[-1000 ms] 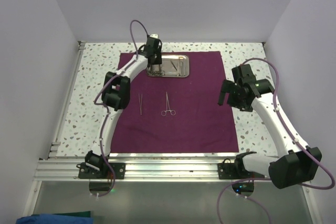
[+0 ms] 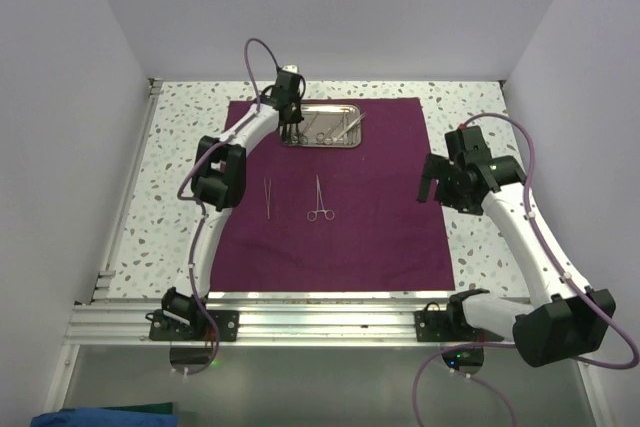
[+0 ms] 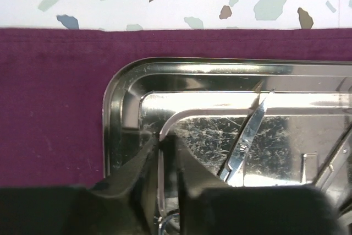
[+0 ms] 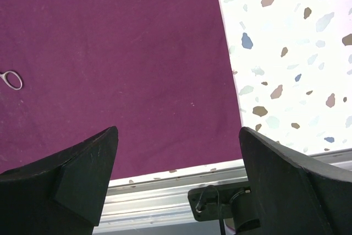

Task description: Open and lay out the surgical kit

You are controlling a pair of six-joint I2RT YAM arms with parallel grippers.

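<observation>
At the back of the purple cloth (image 2: 380, 237) lies the metal tray (image 2: 358, 107), holding several instruments. In the left wrist view, a slim, pointed instrument (image 3: 247, 141) rests in it. My left gripper is over the tray's left part, its blurred fingers a narrow gap apart; a metal ring (image 3: 170, 223) shows low between them. They do not hold it. On the cloth lie a ring-handled instrument (image 2: 319, 202), its rings toward the front, and thin tweezers (image 2: 267, 199) to its left. My right gripper stands wide open and empty above the cloth's right side.
One light instrument (image 2: 352, 126) slants across the tray's right end. The cloth's front and right areas are bare. Speckled table (image 2: 480, 247) borders the cloth, and a metal rail (image 2: 330, 317) runs along the front.
Instruments in the tray have shifted: the one at the right end now slants, and rings show spread along the tray's front. The left gripper has moved only slightly. Its fingers closed in the tray's left part but caught none of the instruments there. The right arm has barely moved.
</observation>
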